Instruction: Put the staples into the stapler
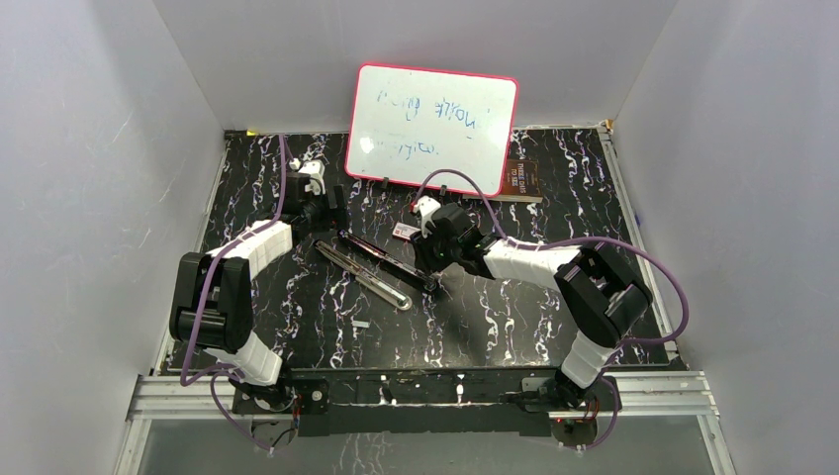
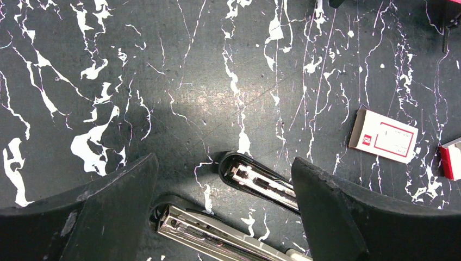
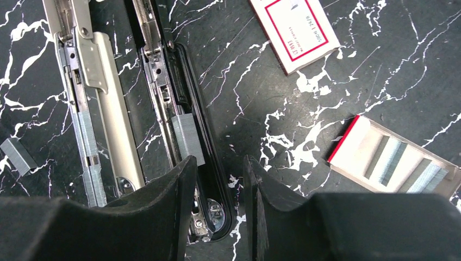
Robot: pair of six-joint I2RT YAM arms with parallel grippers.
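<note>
The black stapler (image 3: 231, 201) lies opened out on the table, its metal rail (image 3: 161, 103) exposed. A grey strip of staples (image 3: 187, 138) sits askew at the right side of this rail, out of line with it and over the dark body. In the right wrist view my right gripper is open above the stapler's front end, nothing between its fingers; its left finger (image 3: 187, 174) appears close to the strip's lower end. My left gripper is open and empty, near the stapler's other end.
A beige stapler (image 3: 117, 114) lies parallel, with staples in its rail. Beside it is a loose staple strip (image 3: 19, 156). Right of the black stapler are a white box lid (image 3: 296, 27) and an open box tray (image 3: 350, 155) holding staple strips. A whiteboard (image 1: 435, 124) stands behind.
</note>
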